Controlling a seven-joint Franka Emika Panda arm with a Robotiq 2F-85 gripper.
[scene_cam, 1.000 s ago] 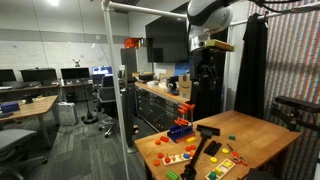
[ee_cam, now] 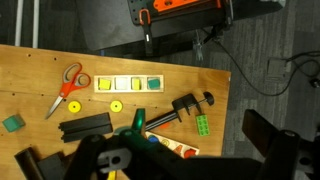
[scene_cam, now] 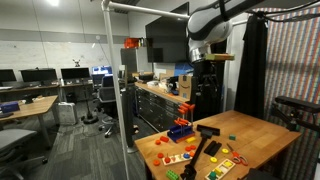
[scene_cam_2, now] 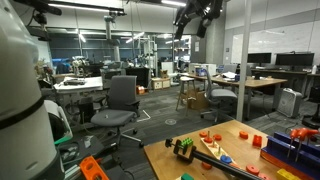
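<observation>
My gripper stands open above the wooden table, its dark fingers far apart with nothing between them. In exterior view 1 the gripper hangs well clear of the tabletop. Below it in the wrist view lie a pale board with coloured pieces, red-handled scissors, a black hammer-like tool, a green brick and a green block. A second board is partly visible lower down. The fingers hide part of the table.
A blue rack stands at the table's far end, with red pieces nearby. A black bar on a mount rises at the near edge. The right part of the wooden tabletop is largely bare. Office chairs stand beyond.
The arm's wrist has shifted slightly and sits a little lower in exterior view 1. The things on the table look unmoved.
</observation>
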